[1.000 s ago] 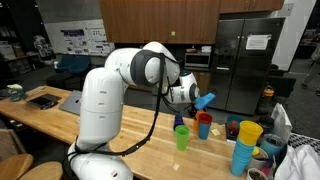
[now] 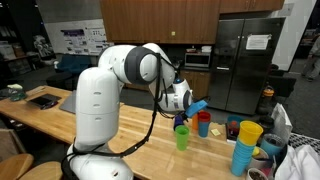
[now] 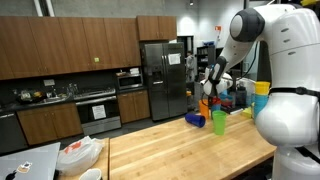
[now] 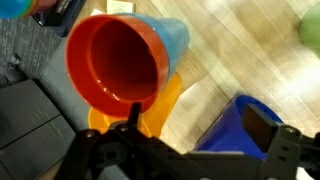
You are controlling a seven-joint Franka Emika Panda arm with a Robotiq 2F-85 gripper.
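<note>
My gripper is open above the cups, with nothing held between its fingers. In the wrist view, one finger (image 4: 128, 138) overlaps the near rim of a cup, red inside and blue outside (image 4: 115, 60); contact cannot be told. An orange cup (image 4: 160, 108) shows partly beneath it. On the other side, the second finger (image 4: 258, 125) covers part of a dark blue cup (image 4: 228, 128). A green cup (image 4: 311, 30) is cut off at the upper right edge. In exterior view 1, the blue cup (image 2: 179, 122) lies on its side behind the green cup (image 2: 181, 138).
To the right in exterior view 1 are a yellow cup (image 2: 249, 132) on a blue stack (image 2: 241, 158), a red container (image 2: 275, 124) and several other vessels. The wooden tabletop (image 2: 150, 155) is clear around the green cup's left.
In exterior view 1 the gripper end has moved left and slightly down, away from above the red cup toward the blue cup. The cups appear unmoved.
</note>
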